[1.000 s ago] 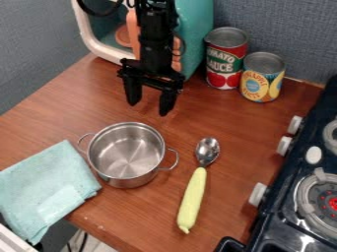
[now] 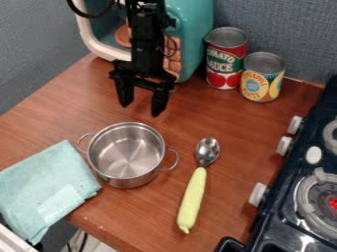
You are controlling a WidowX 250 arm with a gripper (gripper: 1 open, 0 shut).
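My black gripper [image 2: 141, 98] hangs over the back left of the wooden table, open, with nothing visible between its fingers. Below it toward the front stands an empty steel pot [image 2: 128, 155] with two handles. Right of the pot lies a spoon [image 2: 207, 152], and a yellow corn-like item [image 2: 192, 201] lies along the spoon's handle, partly hiding it or forming it; I cannot tell which. At the back right stand a red-labelled can [image 2: 224, 61] and a shorter yellow can [image 2: 261, 81].
A light blue cloth [image 2: 39, 192] lies at the front left. A black stove [image 2: 297, 217] fills the right side. A teal box [image 2: 187, 25] stands behind my arm. The table [image 2: 171, 123] is clear between gripper and spoon.
My gripper has shifted slightly left over the last second. The objects on the table have not moved.
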